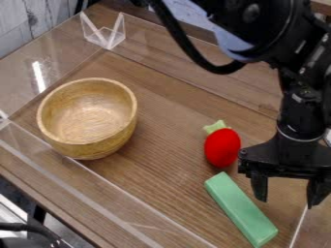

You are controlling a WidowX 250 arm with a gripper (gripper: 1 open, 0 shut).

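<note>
My black gripper (282,184) is low on the right side of the table, open, its fingertips near the tabletop. Just left of it a red tomato-like object (223,147) rests on the wood, with a small pale green piece (215,127) behind it. A long mint-green block (242,208) lies diagonally below the tomato, to the lower left of the gripper.
A wooden bowl (87,117) sits on the left. A small clear object (101,30) stands at the back left. The middle of the table (155,174) is clear. A dark cable or part is at the lower left corner.
</note>
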